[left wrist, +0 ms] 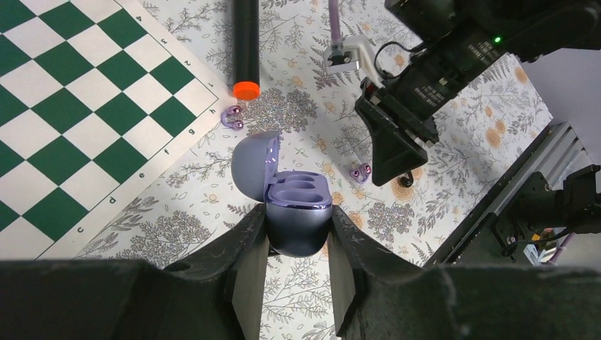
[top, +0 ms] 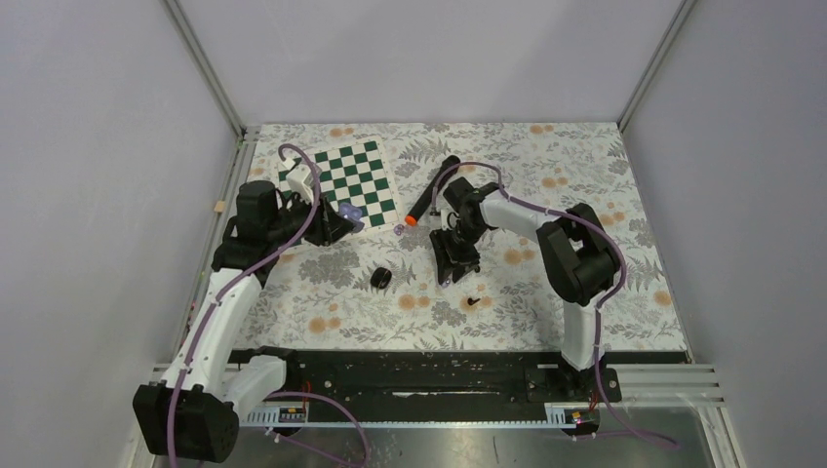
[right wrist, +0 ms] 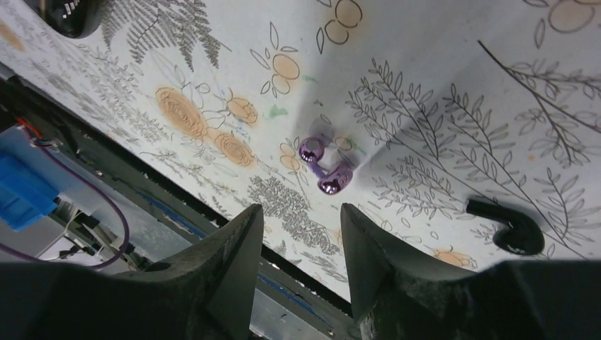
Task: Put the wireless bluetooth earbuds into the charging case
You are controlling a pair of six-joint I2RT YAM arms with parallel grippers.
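My left gripper is shut on an open lilac charging case (left wrist: 296, 188), held above the cloth at left centre in the top view. My right gripper stands open and points down over a small purple clip-on earbud (right wrist: 334, 177), which lies just beyond its fingertips in the right wrist view. Another purple earbud lies beside an orange-tipped black cylinder. A small black earbud-like piece (right wrist: 517, 234) lies to the right of the purple earbud in the right wrist view.
A green checkered board (top: 356, 180) lies at the back left, with the black cylinder (top: 429, 195) beside it. A black rounded object (top: 380, 278) and another small black piece (top: 473, 300) sit on the floral cloth. The cloth's right side is fairly clear.
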